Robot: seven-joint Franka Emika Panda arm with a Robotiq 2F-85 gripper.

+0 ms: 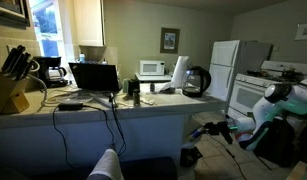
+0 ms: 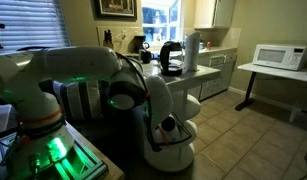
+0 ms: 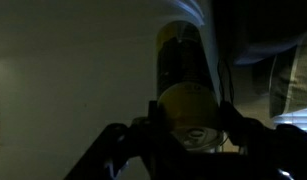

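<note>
In the wrist view a cylindrical can or bottle with a dark body and an amber band shows one round end towards the camera. My gripper is shut on it near that end, with dark fingers on either side. In exterior view 1 the gripper hangs below counter height at the right end of the counter; what it holds is too dark to make out there. Exterior view 2 shows the gripper low behind the curved white arm, its grasp unclear.
The counter carries a knife block, a laptop, a dark kettle and a paper towel roll. A stove stands at the right. Open tiled floor lies beyond the arm.
</note>
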